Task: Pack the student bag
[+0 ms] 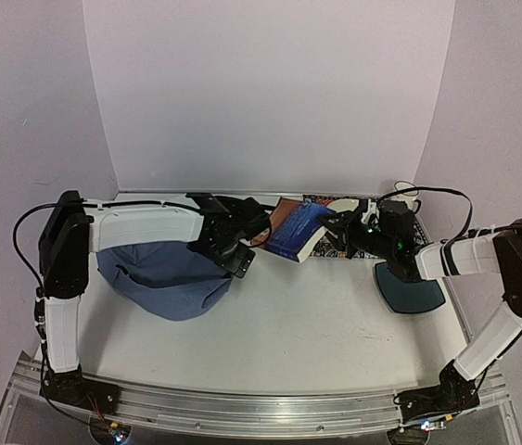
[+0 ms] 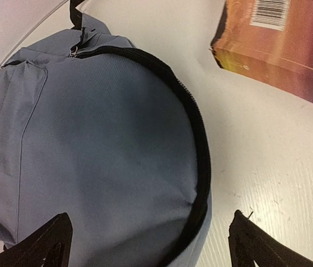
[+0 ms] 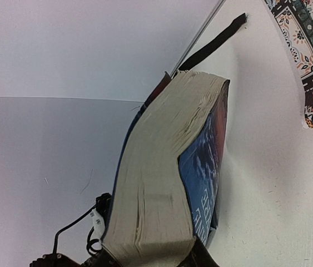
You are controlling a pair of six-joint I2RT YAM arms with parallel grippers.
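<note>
A blue-grey bag [image 1: 163, 287] lies on the left of the table; the left wrist view shows its black zipper [image 2: 200, 167] and fabric [image 2: 100, 133]. My left gripper [image 1: 240, 264] hangs over the bag's right side, open, its fingers at the lower corners of the left wrist view. My right gripper [image 1: 335, 222] is shut on a thick orange-and-blue book [image 1: 293, 232], held tilted right of the bag; its cream pages and blue cover [image 3: 198, 172] fill the middle of the right wrist view. The book's orange end [image 2: 273, 50] shows in the left wrist view.
A patterned cloth-like item [image 1: 353, 250] lies at the back right, partly under my right arm. A dark teal flat item [image 1: 407, 292] lies at the right. A black strap [image 3: 212, 41] shows behind the book. The front middle of the table is clear.
</note>
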